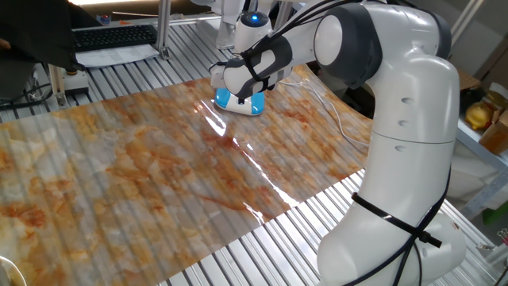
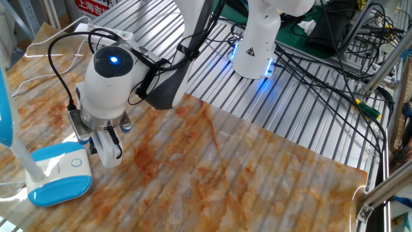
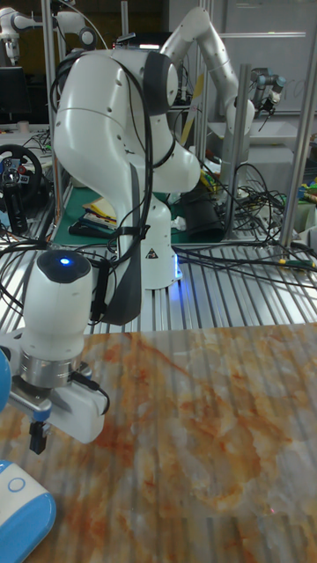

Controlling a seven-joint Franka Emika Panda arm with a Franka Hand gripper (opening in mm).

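A white-and-blue desk lamp has its base (image 2: 59,169) flat on the marbled sheet, with a round button on top. Part of its blue head (image 2: 5,109) enters at the left edge of exterior view 2. My gripper (image 3: 38,437) points downward just beside the lamp, above the base's level as seen in exterior view 3. Dark fingertips show there close together, but the gap between them is not clear. In exterior view 1 the arm hides the gripper and part of the lamp base (image 1: 248,106). No object can be made out in the gripper.
Most of the marbled sheet (image 1: 119,175) is bare. A white cable (image 1: 333,111) runs along its far side. A slatted metal table (image 2: 309,122) surrounds it, and my own arm's base stands behind, with loose black cables around.
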